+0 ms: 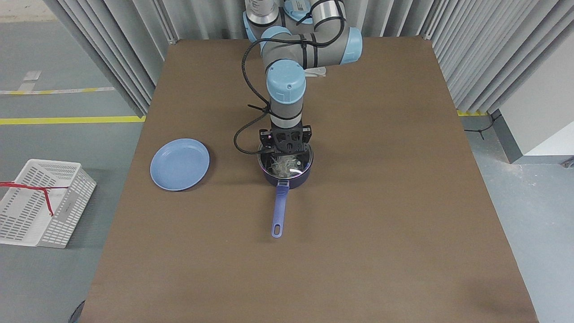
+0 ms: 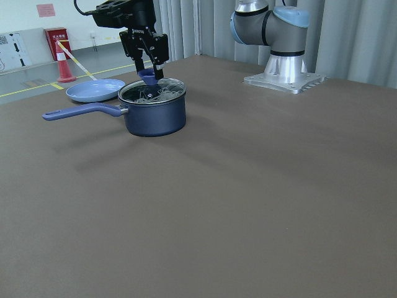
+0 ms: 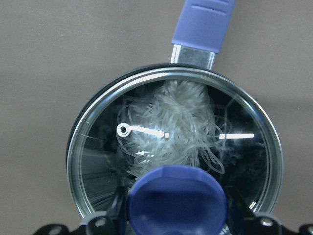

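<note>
A dark blue saucepan [image 2: 155, 121] with a glass lid [image 3: 102, 147] stands mid-table, its blue handle [image 1: 280, 210] pointing toward the front camera. Pale noodle-like strands [image 3: 181, 117] show through the glass. My gripper [image 2: 149, 69] is directly over the lid, its fingers on either side of the blue lid knob [image 3: 177, 203] and apparently shut on it. The lid sits on the pan's rim. A blue plate [image 1: 180, 164] lies flat beside the pan, on the left in the front view.
The brown table [image 1: 376, 226] is clear to the right of and in front of the pan. A white basket [image 1: 64, 215] stands on the floor off the table's left side. The robot base [image 2: 285, 77] is at the back edge.
</note>
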